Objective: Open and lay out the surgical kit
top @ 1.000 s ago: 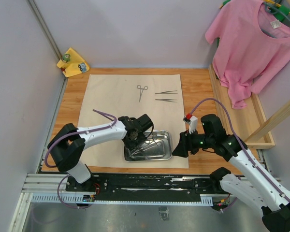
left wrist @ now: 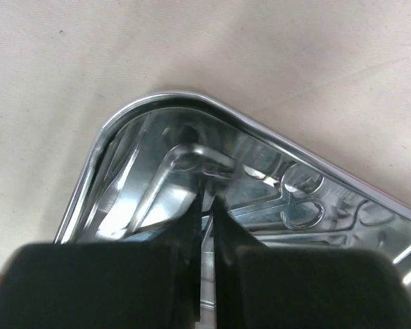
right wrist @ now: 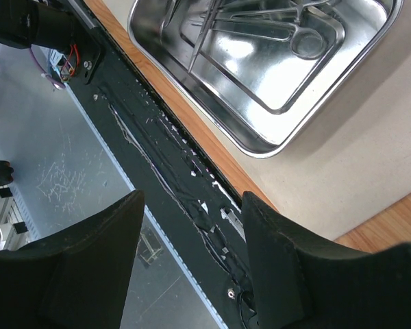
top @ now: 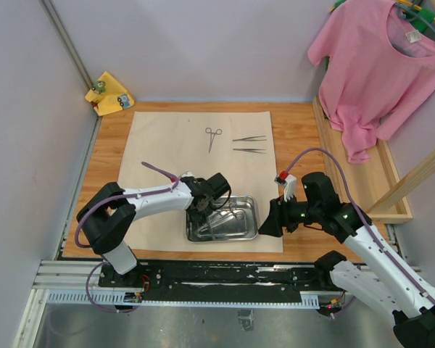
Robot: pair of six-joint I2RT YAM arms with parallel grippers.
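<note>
The steel tray (top: 243,228) on the beige sheet (top: 167,138) holds several metal instruments (left wrist: 303,212). My left gripper (top: 203,217) is down over the tray's left part; in the left wrist view its fingers (left wrist: 123,288) are shut among the instruments, with nothing clearly held. My right gripper (top: 274,221) hangs open just right of the tray, with nothing between its fingers. Scissor-like forceps (top: 212,138) and tweezers (top: 249,150), with a second pair above, lie laid out on the upper sheet.
A wooden rack (top: 384,203) with a hanging pink shirt (top: 370,65) stands at the right. A yellow cloth (top: 112,94) lies at the back left corner. The sheet's upper left is clear.
The left arm has shifted slightly to the right over the tray. The right arm and the laid-out instruments have not visibly moved.
</note>
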